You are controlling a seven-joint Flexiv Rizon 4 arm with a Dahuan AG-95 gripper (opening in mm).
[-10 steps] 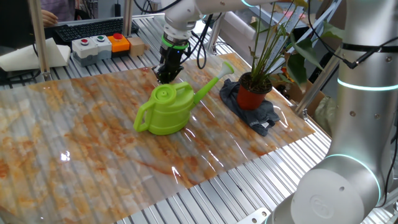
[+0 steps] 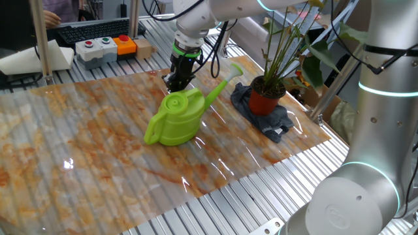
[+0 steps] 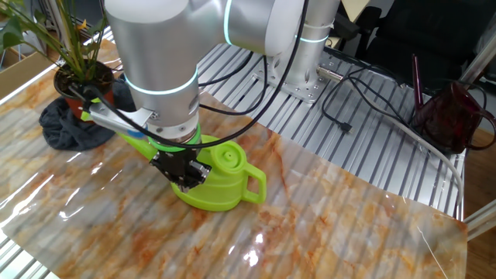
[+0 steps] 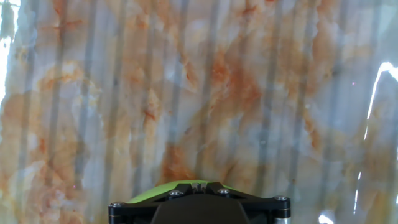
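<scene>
A light green watering can [image 2: 179,127] stands upright on the marbled sheet, its spout pointing toward the potted plant [image 2: 263,103]. My gripper [image 2: 175,86] is low behind the can in exterior view 1, close against its side; whether they touch is hard to tell. From exterior view 2, the gripper [image 3: 188,184] is in front of the can's body [image 3: 225,190], with the handle off to the right. The wrist view shows the gripper with its fingertips together and nothing visible between them. A green strip of the can [image 4: 152,190] peeks out behind the black fingers.
The plant's pot rests on a crumpled dark cloth [image 2: 271,124]. Button boxes [image 2: 98,52] and a keyboard [image 2: 88,31] lie at the back left. A dark red watering can [image 3: 449,116] stands at the far right of exterior view 2. Much of the sheet is bare.
The green can has shifted slightly toward the viewer and to the right in exterior view 1. My gripper has moved a little the same way, its wrist now more upright.
</scene>
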